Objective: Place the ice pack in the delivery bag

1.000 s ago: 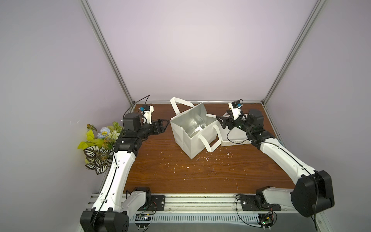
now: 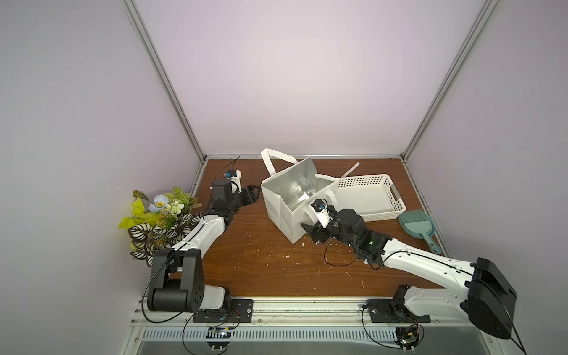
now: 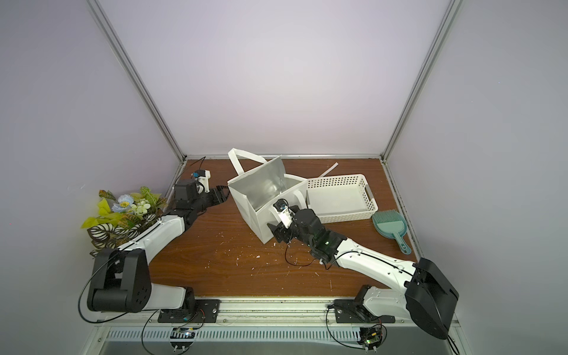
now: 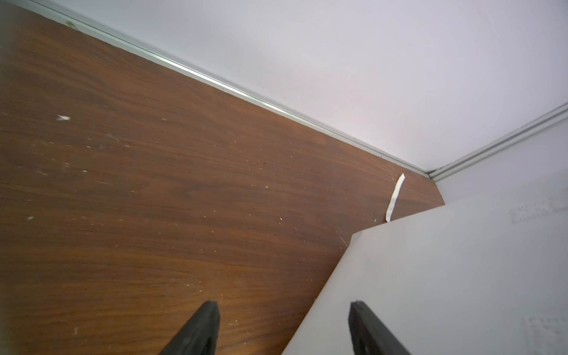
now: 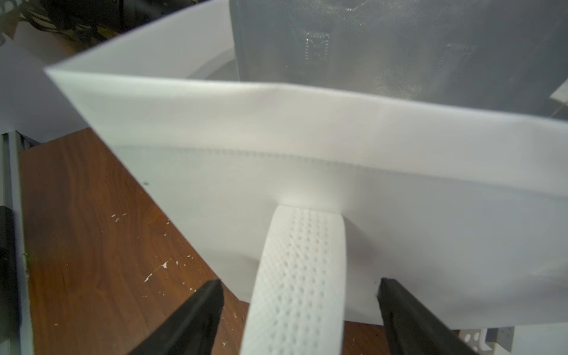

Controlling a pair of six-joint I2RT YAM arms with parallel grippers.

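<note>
The white delivery bag (image 2: 278,207) stands open mid-table, silver lining inside. My right gripper is open at the bag's front face, with the strap handle (image 5: 298,260) between its fingers, not closed on it. My left gripper is part open beside the bag's left side, with nothing held; in the left wrist view it faces table and bag wall. I cannot make out an ice pack for certain.
A white perforated basket (image 2: 364,198) sits right of the bag, a teal dustpan (image 2: 417,224) at front right. A bouquet (image 2: 159,222) is at the left edge. The front-middle table (image 2: 278,272) is clear apart from scraps.
My right gripper has moved down and left from above the basket to the bag's front handle. My left gripper has shifted slightly beside the bag, and its arm's elbow has changed position.
</note>
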